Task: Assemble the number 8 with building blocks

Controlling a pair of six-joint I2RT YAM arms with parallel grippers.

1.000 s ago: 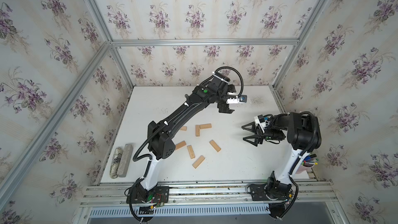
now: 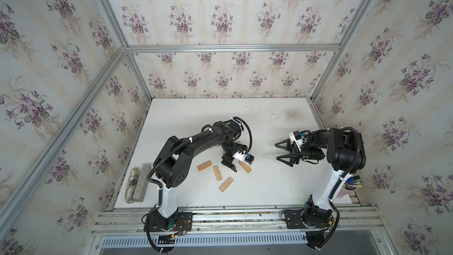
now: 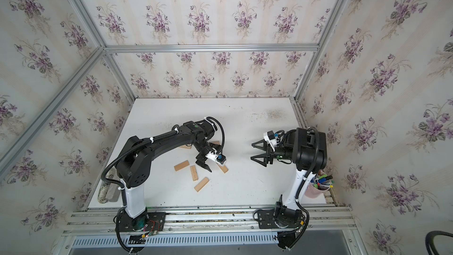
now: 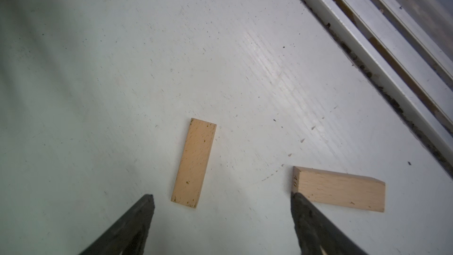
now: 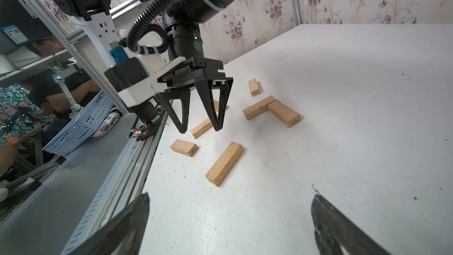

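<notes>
Several wooden blocks lie on the white table. My left gripper (image 2: 229, 167) hangs low among them, fingers apart with nothing between; in the left wrist view two blocks (image 4: 193, 163) show beyond its fingertips. Behind it, two blocks (image 5: 283, 112) touch at an angle, seen in the right wrist view and mostly hidden in the top views. My right gripper (image 2: 279, 151) is open and empty at the right of the table.
A grey bar and a speckled roll (image 2: 131, 184) lie at the left edge. A cup of pens (image 3: 317, 186) stands at the front right. The back and centre right of the table are clear.
My left gripper has come down and toward the front-left from above the back of the table to the blocks. The right arm is virtually unmoved.
</notes>
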